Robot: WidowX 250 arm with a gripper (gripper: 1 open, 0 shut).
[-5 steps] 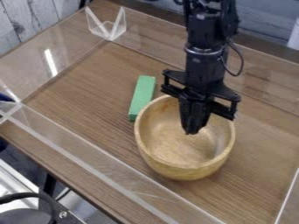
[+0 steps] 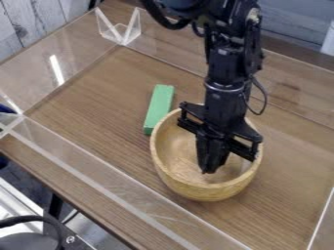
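My black gripper (image 2: 209, 146) hangs from the top of the view with its fingertips down inside a tan bowl (image 2: 196, 187) on the wooden table (image 2: 98, 127). Whether the fingers are apart or together is hard to tell, and I see no object held. A green block (image 2: 159, 104) lies just behind the bowl on the left.
A clear plastic piece (image 2: 119, 27) stands at the back left corner. Clear strips line the table's left edge, with a dark cable at the bottom left. The wood left and right of the bowl is bare.
The gripper has shifted slightly down and toward the front, lower into the bowl. The bowl and green block look nearly unmoved.
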